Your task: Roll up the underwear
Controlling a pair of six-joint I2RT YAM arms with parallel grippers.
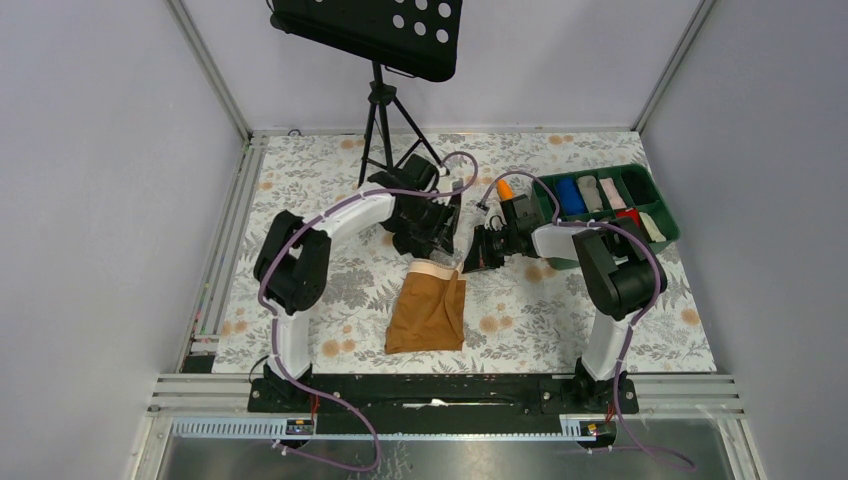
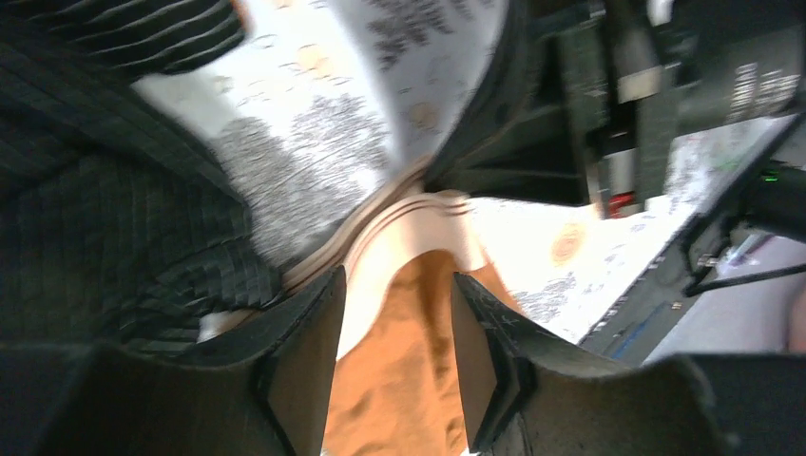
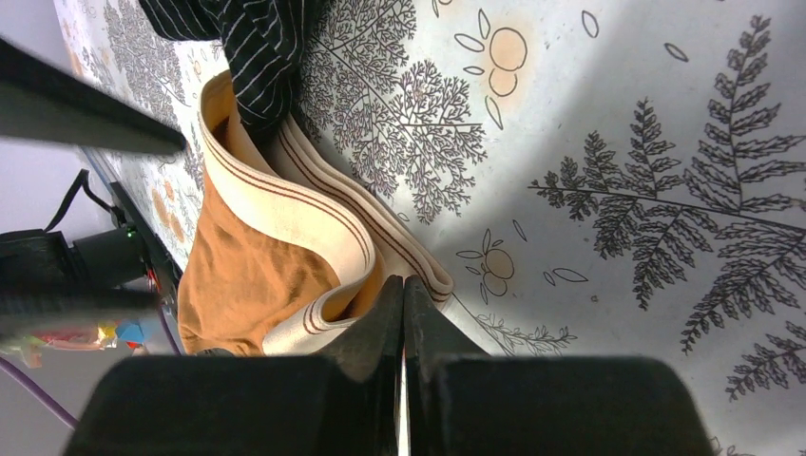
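The orange underwear (image 1: 422,315) lies on the patterned table, its cream waistband (image 3: 285,199) toward the back and folded in waves near my right gripper. My left gripper hangs over the waistband with its fingertips apart; nothing clearly sits between them. Dark striped fabric (image 2: 114,218) lies just behind the waistband, partly under the left arm. My right gripper (image 1: 470,267) is at the waistband's back right corner, its fingers shut together (image 3: 404,332); whether any thin fabric is between them is hidden.
A green compartment box (image 1: 668,215) with folded items stands at the back right, an orange object (image 1: 504,190) beside it. A music stand (image 1: 385,120) stands at the back. The table's front left and front right are clear.
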